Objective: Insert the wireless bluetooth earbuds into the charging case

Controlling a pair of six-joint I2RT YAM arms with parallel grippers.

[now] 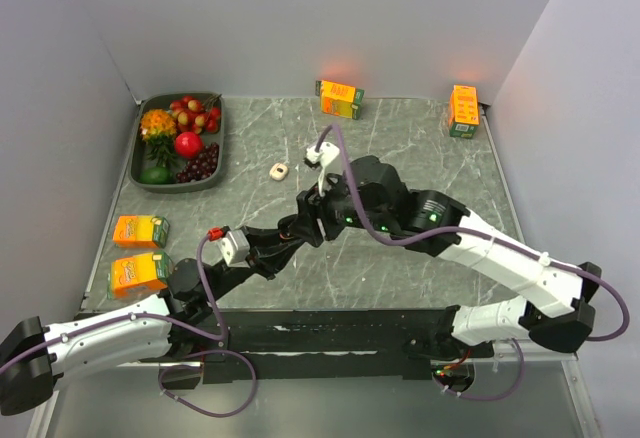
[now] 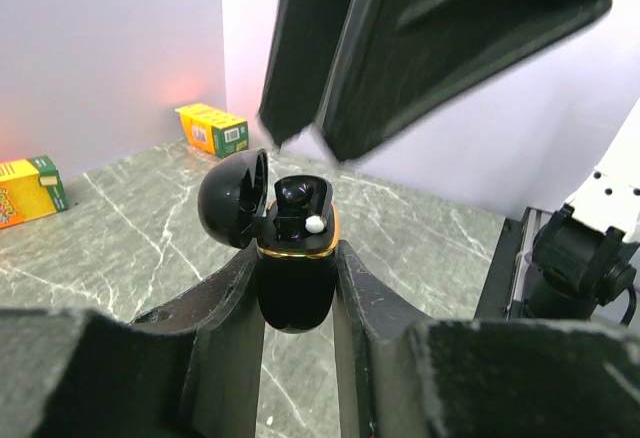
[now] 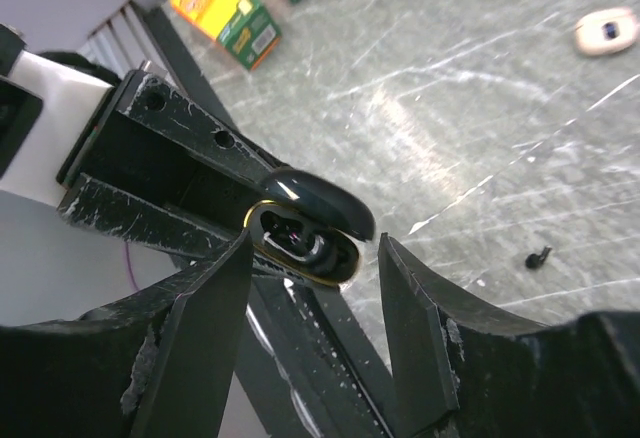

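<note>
My left gripper is shut on the black charging case (image 2: pixel 294 278), held upright with its lid (image 2: pixel 228 198) open. A small white piece (image 2: pixel 314 224) and a dark shape show inside; whether these are seated earbuds I cannot tell. My right gripper stands open just above the case, its dark fingertips over it in the left wrist view, with nothing visibly between them. A small black object (image 3: pixel 537 257) lies on the marble table, seen in the right wrist view.
A white oval item (image 1: pixel 279 171) lies behind the grippers. A fruit basket (image 1: pixel 140 179) is at back left. Yellow boxes stand at the left (image 1: pixel 140 231), back (image 1: pixel 340 100) and right (image 1: pixel 463 111). The table's right half is clear except for yellow boxes at its back edge.
</note>
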